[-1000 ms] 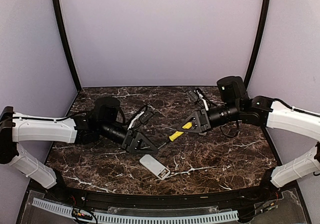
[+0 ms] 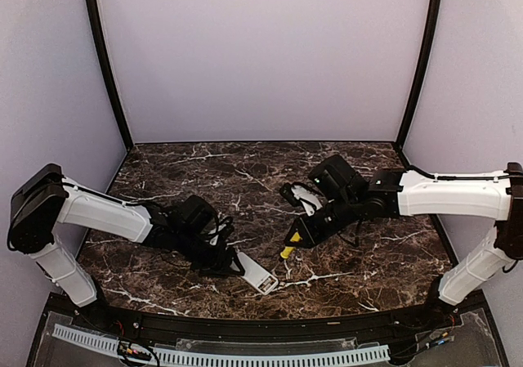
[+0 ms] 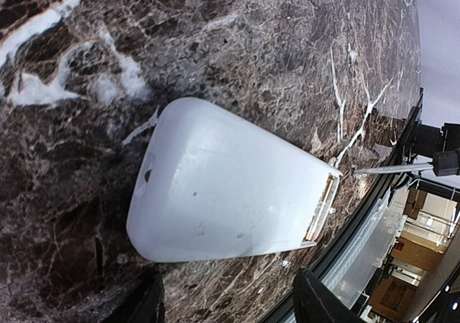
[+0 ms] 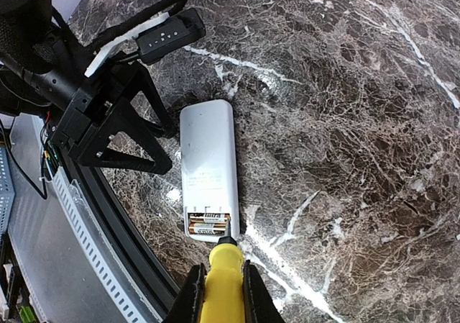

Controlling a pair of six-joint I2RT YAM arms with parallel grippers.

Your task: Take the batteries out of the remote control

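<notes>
The white remote control (image 4: 207, 150) lies back up on the marbled table, its battery bay uncovered at the near end. Batteries (image 4: 207, 226) show inside that bay, side by side. My right gripper is shut on the yellow handle of a screwdriver (image 4: 228, 273), whose dark shaft points toward the bay; in the right wrist view the tip overlaps the bay's edge, and contact cannot be told. Beside the remote's far end stands my left gripper, its fingers parted with nothing between them. The left wrist view shows the remote (image 3: 233, 183) ahead of the left fingers (image 3: 316, 298).
Along the table's front runs a dark rail (image 2: 245, 324) with a white slotted strip (image 2: 270, 357) beyond it. The marbled table (image 2: 261, 179) is bare behind the remote and to both sides of the arms.
My right gripper has come down and toward the remote with the screwdriver, now tilted more steeply. My left gripper has lowered to the remote's far end. The remote has stayed about where it was.
</notes>
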